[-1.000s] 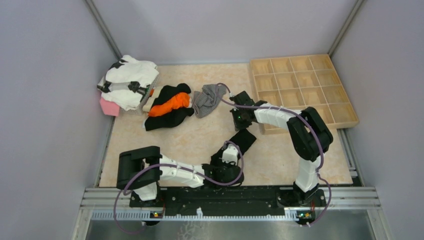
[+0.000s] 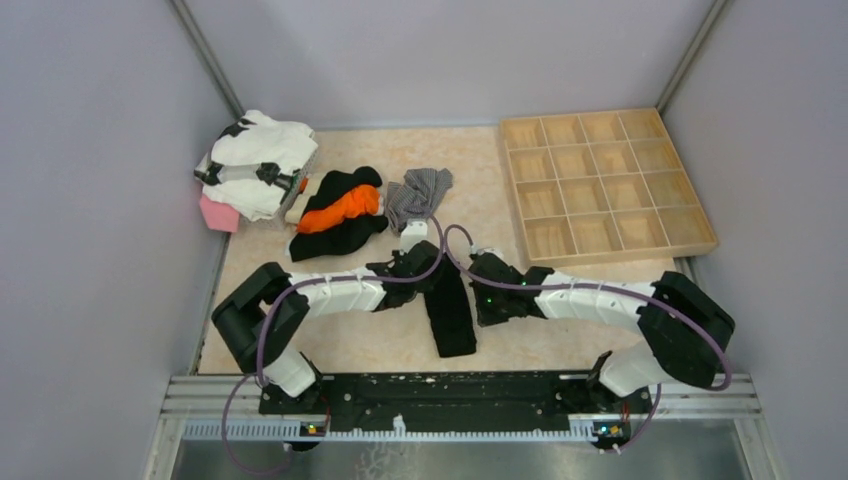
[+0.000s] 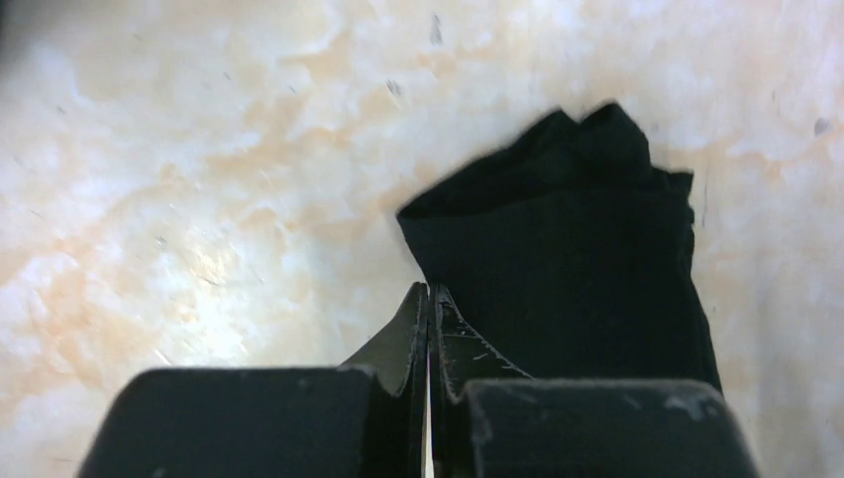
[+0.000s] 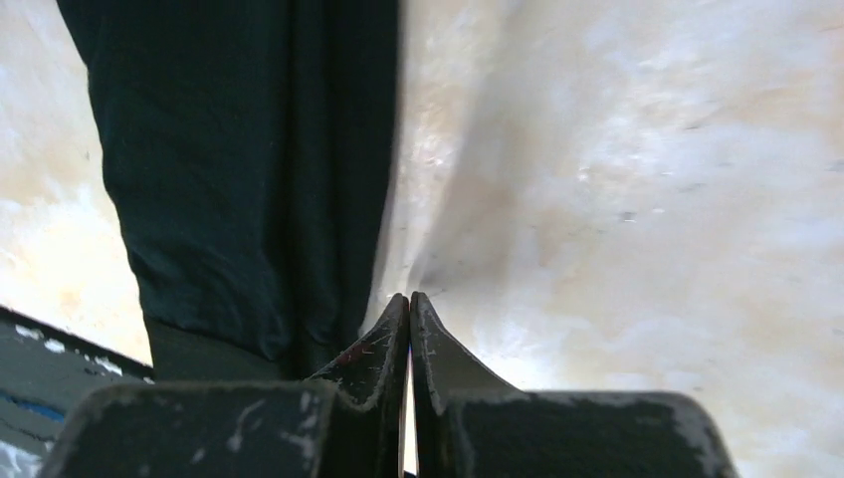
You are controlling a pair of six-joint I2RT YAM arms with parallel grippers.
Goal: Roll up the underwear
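Note:
The black underwear [image 2: 450, 320] lies flattened into a long strip on the table, running front to back between my arms. My left gripper is shut at the left edge of the far part of the cloth [image 3: 587, 259], whose tip is creased. My right gripper is shut beside the right edge of the near part of the strip [image 4: 199, 169], low by the table. I see no cloth clearly held between either pair of fingers.
A wooden compartment tray [image 2: 620, 240] stands at the back right. Piled clothes [image 2: 340, 210], a grey checked cloth [image 2: 420, 190] and a basket of white cloths [image 2: 250, 160] are at the back left. The front table areas either side are clear.
The underwear has turned from slanted and crosswise to front-to-back. My left gripper has moved toward the back, and my right gripper has moved toward the front.

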